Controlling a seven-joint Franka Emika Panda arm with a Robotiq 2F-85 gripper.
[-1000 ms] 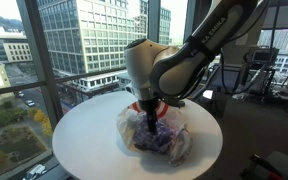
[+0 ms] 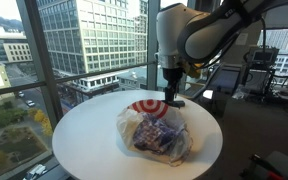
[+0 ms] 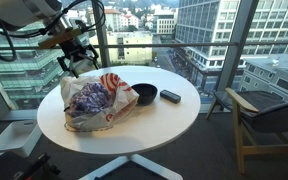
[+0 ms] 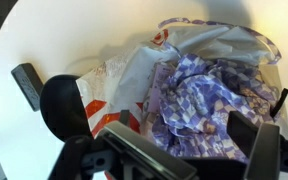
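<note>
A white plastic bag with red print (image 3: 112, 84) lies on the round white table, its mouth spread wide. Bunched purple-and-white patterned cloth (image 4: 199, 105) rests in the bag's opening, as the wrist view shows most plainly. My gripper (image 2: 171, 98) hangs above the bag, apart from it in exterior view 2. In the wrist view the two dark fingers (image 4: 116, 150) stand well apart at the bottom edge, open, with nothing held between them. The cloth's lower part is hidden by the gripper there.
A black bowl (image 3: 145, 94) stands beside the bag, and a small dark box (image 3: 170, 96) lies beyond it. Bare white tabletop (image 3: 174, 120) stretches on that side. A wooden armchair (image 3: 262, 120) stands off the table, with windows behind.
The arm has risen from low over the cloth and shifted right in exterior view 1. More of the bag's red print shows, while the bag and cloth stay on the table.
</note>
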